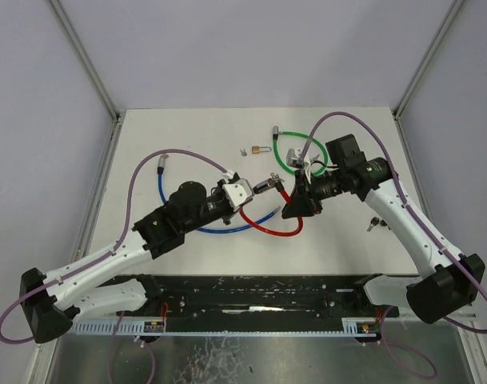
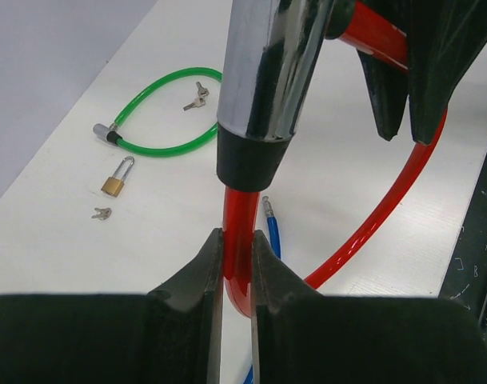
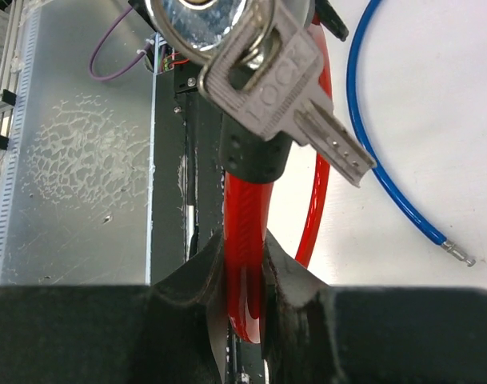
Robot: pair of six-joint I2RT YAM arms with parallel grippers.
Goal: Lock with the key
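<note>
A red cable lock (image 1: 273, 232) is held looped above the table between both grippers. My left gripper is shut on the red cable, just below the black collar of the chrome lock body (image 2: 277, 68). On the cable's other end, behind its black collar (image 3: 255, 152), my right gripper is shut. The silver key (image 3: 267, 76), stamped LOCK, hangs in front of that collar by the lock's round face (image 3: 203, 24). The cable's end sits close against the lock body in the left wrist view; whether they are joined is hidden.
A green cable lock (image 1: 320, 142) and a brass padlock (image 1: 261, 150) lie at the back. Under the arms stretches a blue cable (image 1: 219, 231). Small loose keys (image 1: 375, 224) rest at the right edge. The front middle of the table is clear.
</note>
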